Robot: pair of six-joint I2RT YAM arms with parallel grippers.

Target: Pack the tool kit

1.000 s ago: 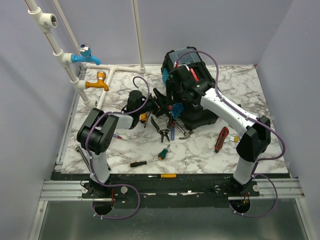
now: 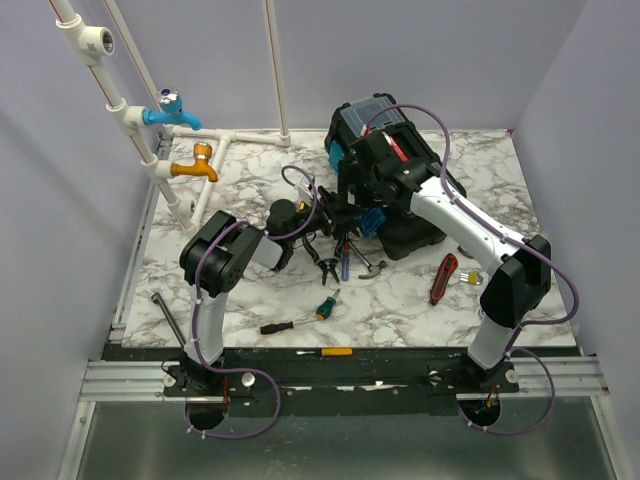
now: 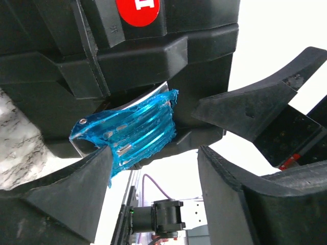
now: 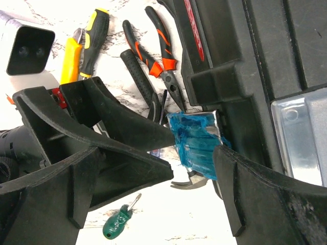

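The black tool box (image 2: pixel 412 235) stands turned at the back right. A latch wrapped in blue tape (image 3: pixel 135 130) sits on its side and tilts away from the wall in the left wrist view. My left gripper is partly open, its fingertips just short of this latch, with nothing clearly between them. In the right wrist view the left fingers (image 4: pixel 130 130) reach toward the blue latch (image 4: pixel 196 143). My right gripper stands open over the same corner, its right finger (image 4: pixel 245 186) close by the latch and box edge.
Pliers (image 4: pixel 148 53), a hammer (image 2: pixel 372 270) and a green screwdriver (image 2: pixel 326 306) lie left and in front of the box. A red knife (image 2: pixel 443 278) is at the right, an orange-handled tool (image 2: pixel 335 351) at the front edge. White pipes with taps (image 2: pixel 205 160) rise at left.
The left arm has moved right and slightly toward the front, its gripper closer to the blue latch. My right arm and the box have shifted slightly right.
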